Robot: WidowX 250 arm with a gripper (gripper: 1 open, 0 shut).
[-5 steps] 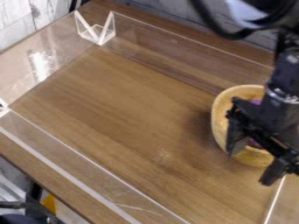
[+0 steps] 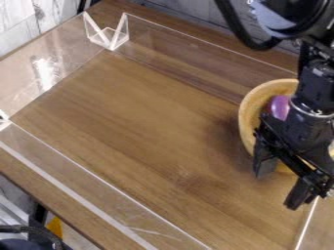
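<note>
My black gripper (image 2: 280, 176) is at the right of the camera view, open, reaching down in front of a tan bowl (image 2: 255, 104). A purple object (image 2: 279, 110) shows inside the bowl, partly hidden behind the gripper. I cannot tell whether the fingertips touch the bowl.
The wooden table (image 2: 131, 137) is clear across its middle and left. A clear V-shaped bracket (image 2: 107, 31) stands at the back left, and clear panels line the table's edges. A small yellow item (image 2: 54, 227) shows below the front left edge.
The gripper has shifted slightly over the last second, uncovering more of the purple object in the bowl. The rest of the table looks the same.
</note>
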